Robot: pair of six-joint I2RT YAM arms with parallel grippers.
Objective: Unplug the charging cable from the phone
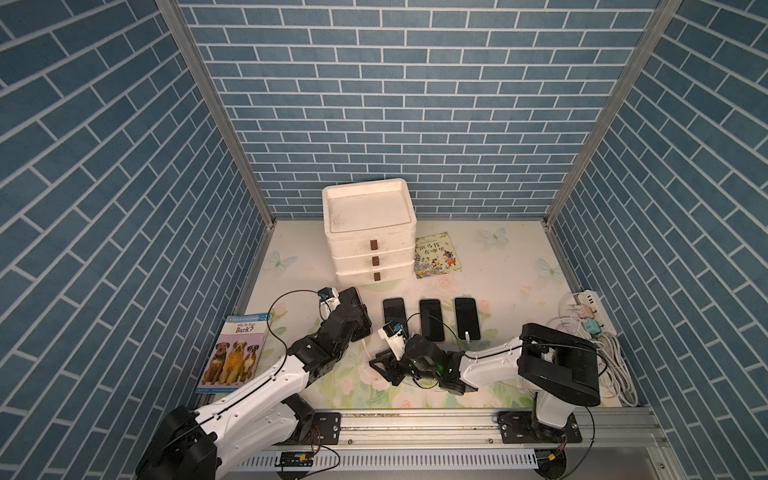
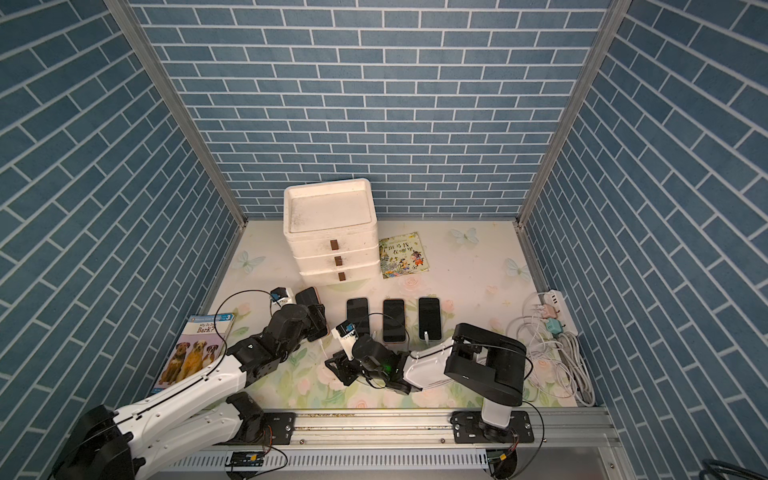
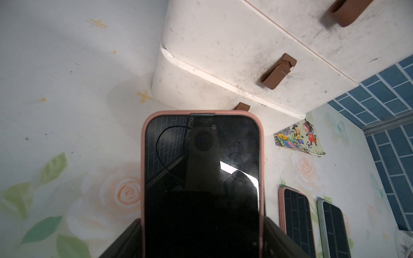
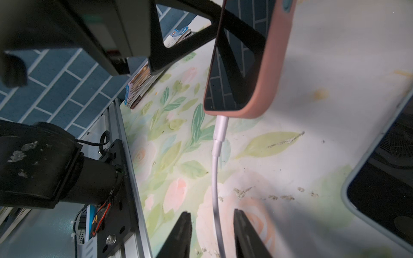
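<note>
A pink-cased phone [image 3: 202, 185] is held in my left gripper [image 1: 352, 324], which grips it by both long sides in the left wrist view. From its bottom end a white cable plug [image 4: 220, 128] sticks out, and the cable [image 4: 215, 189] runs straight down between the fingers of my right gripper. That right gripper is part open, below the plug, with the thin cable between its fingertips but not visibly pinched.
Three phones [image 1: 431, 320] lie in a row to the right. White drawers [image 1: 368, 240] stand behind. A dog book [image 1: 232, 360] lies at left, and a power strip [image 1: 588, 300] with coiled cables at right.
</note>
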